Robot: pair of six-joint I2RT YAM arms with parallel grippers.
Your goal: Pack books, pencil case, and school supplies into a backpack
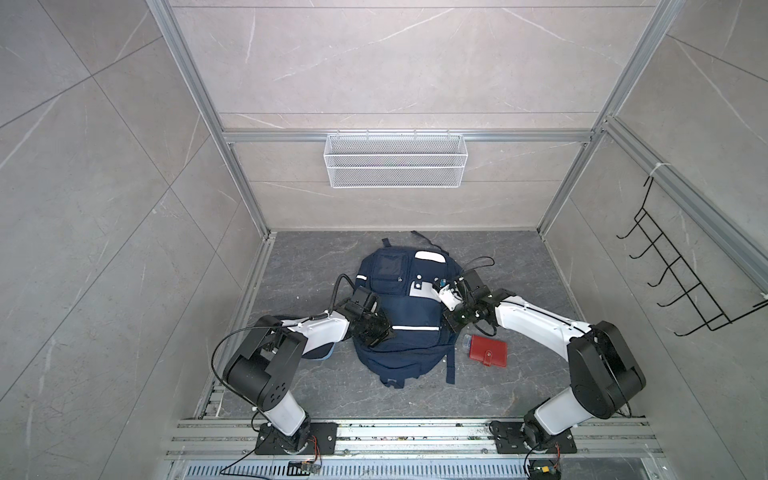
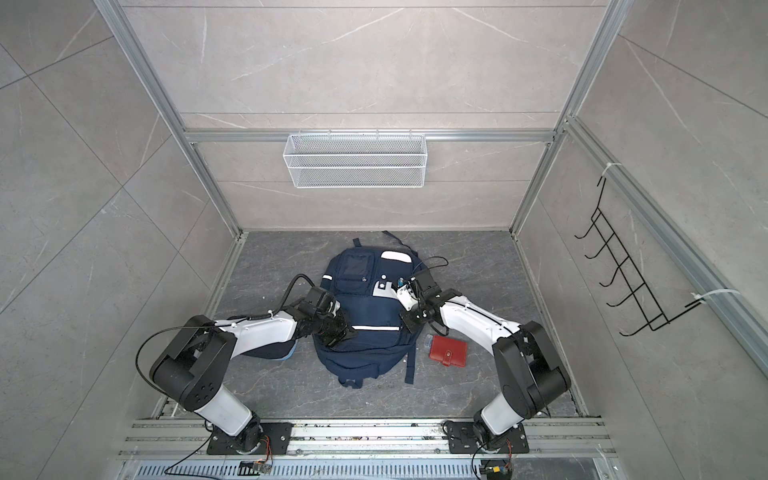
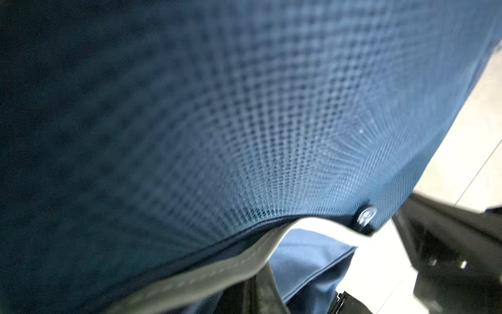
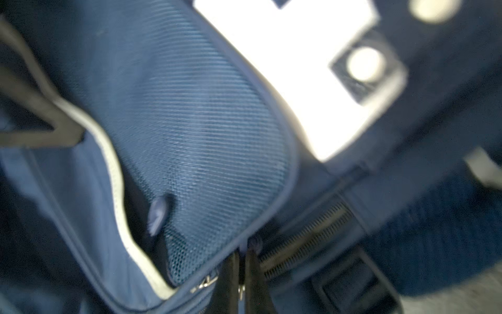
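The navy backpack (image 1: 404,360) lies in the middle of the floor. My left gripper (image 1: 377,326) is down on its lower front, against dark mesh fabric and a pale trim in the left wrist view; whether it is open or shut is hard to see there. My right gripper is at the zipper along the bag's right side, shut, with its tips by a zip puller; whether that is between them is unclear. A red notebook (image 1: 488,350) lies right of the bag, partly over a clear item. A dark case (image 2: 272,349) with blue edge lies left, partly under my left arm.
A white wire basket (image 1: 395,160) hangs on the back wall and a black hook rack (image 1: 676,268) on the right wall. Floor is clear behind and in front of the red notebook, and at the back left.
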